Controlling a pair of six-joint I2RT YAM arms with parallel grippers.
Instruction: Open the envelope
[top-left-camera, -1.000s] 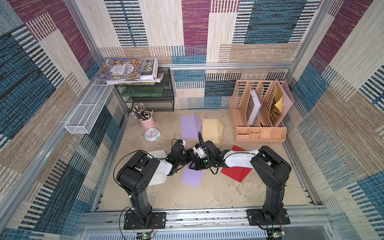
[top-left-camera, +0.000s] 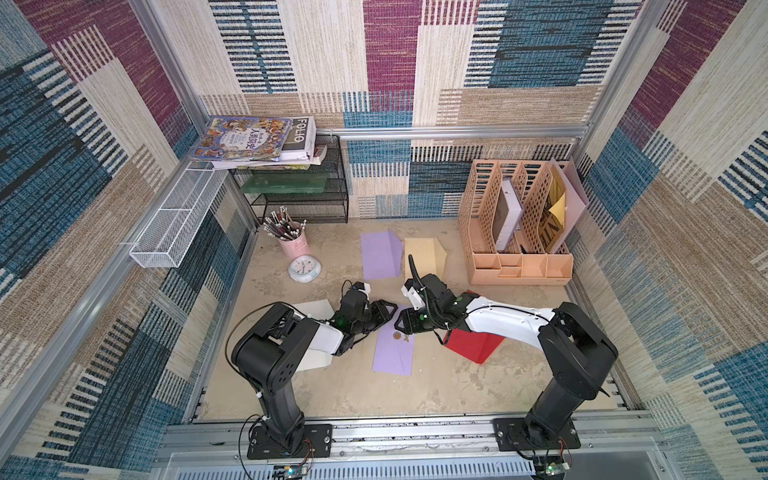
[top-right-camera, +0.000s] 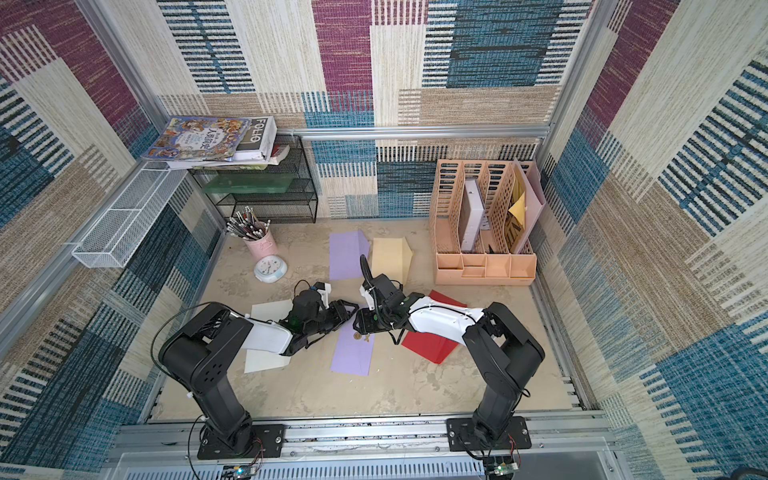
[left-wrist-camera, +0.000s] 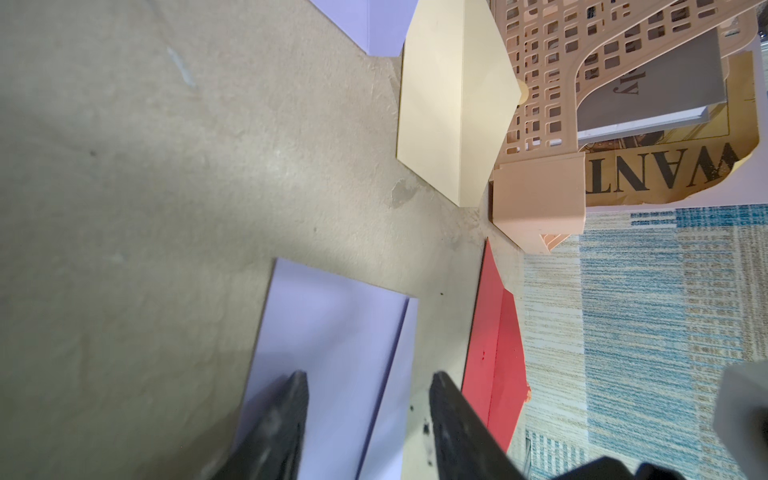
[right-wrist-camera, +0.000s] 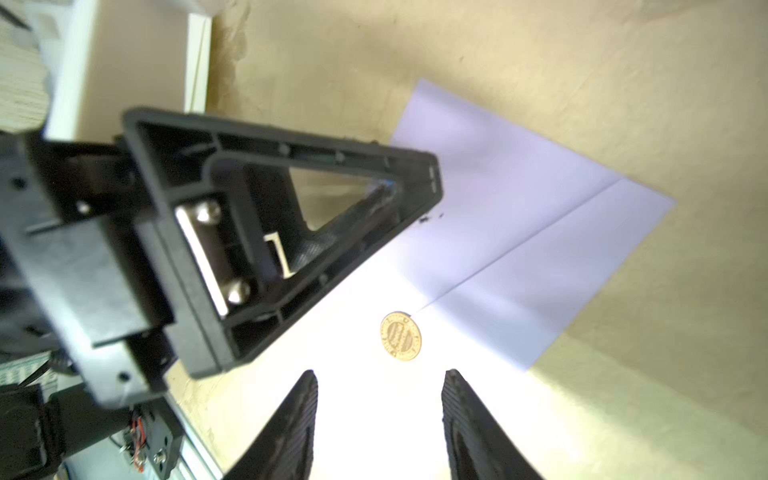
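Note:
A lavender envelope lies at front centre of the table between the grippers, with a round gold seal at the tip of its diagonal seam. My left gripper hangs over the envelope's left side, open, nothing between its fingers. My right gripper is just above the envelope, near the seal, its fingers apart and empty. Part of the envelope is hidden under the grippers in the top views.
A white envelope and a red one flank the work area. Lavender and cream envelopes lie behind, near a peach organiser, a clock and pen cup.
My right gripper has moved slightly to the right and its arm has shifted outward. The front lavender envelope has slid a little right and turned slightly.

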